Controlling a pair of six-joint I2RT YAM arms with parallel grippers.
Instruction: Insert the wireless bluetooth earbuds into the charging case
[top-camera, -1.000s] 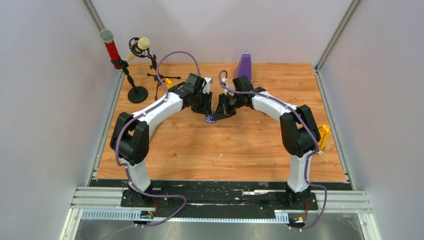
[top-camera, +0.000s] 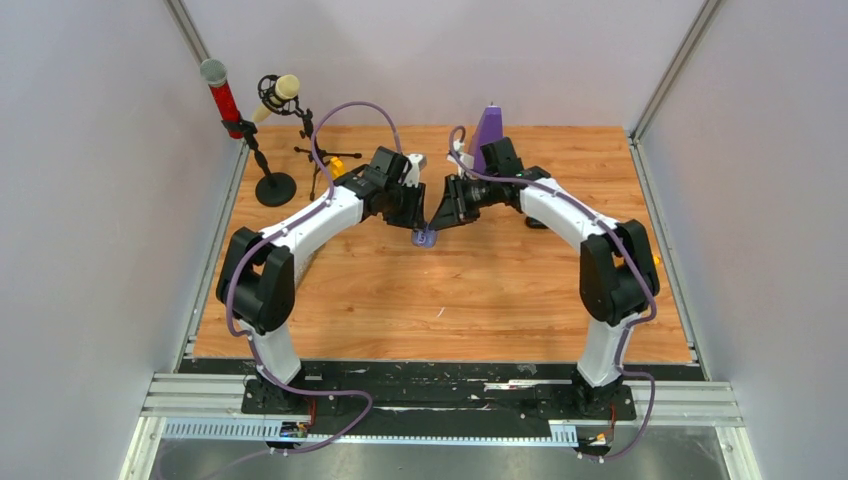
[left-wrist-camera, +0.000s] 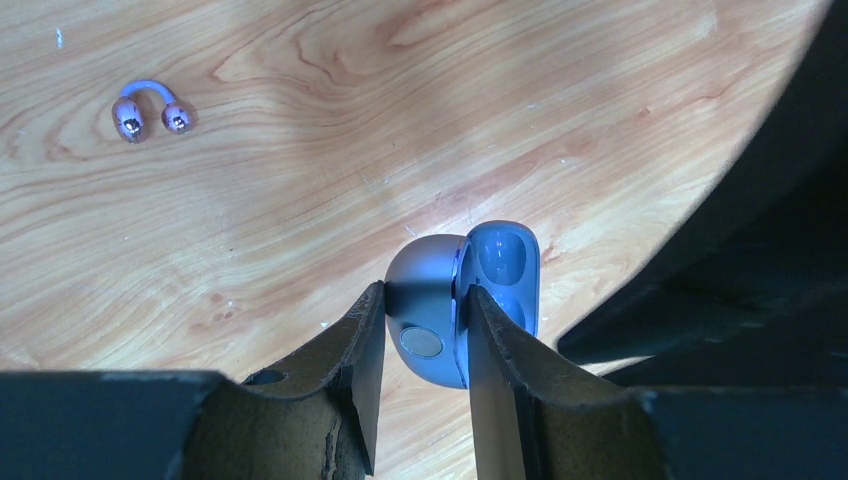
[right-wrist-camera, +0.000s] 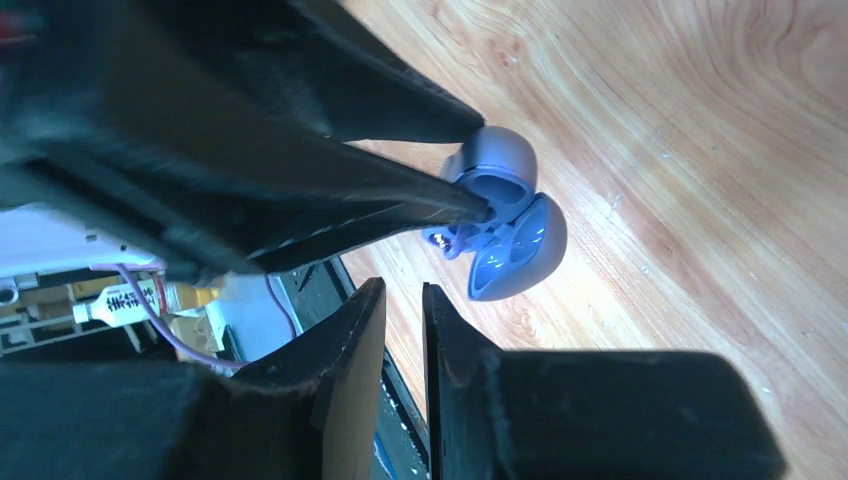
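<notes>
My left gripper is shut on the open blue-purple charging case (left-wrist-camera: 420, 280), whose side with two hollows (left-wrist-camera: 505, 255) shows beside its fingertips. In the right wrist view the case (right-wrist-camera: 515, 260) is below the left gripper's dark fingers, with a small purple, shiny piece (right-wrist-camera: 455, 240) at its side. My right gripper is just right of the case in the top view, its fingertips slightly apart with nothing seen between them. In the left wrist view one clip-on earbud, its two ends joined by a band (left-wrist-camera: 150, 105), appears at the upper left on the wood.
Microphones on stands (top-camera: 273, 185) occupy the back left, and a purple wedge (top-camera: 488, 128) stands at the back behind the right arm. The front middle of the table (top-camera: 440, 300) is mostly clear.
My right arm has shifted right and its gripper has pulled slightly away from the case. My left arm, with the case, has barely moved.
</notes>
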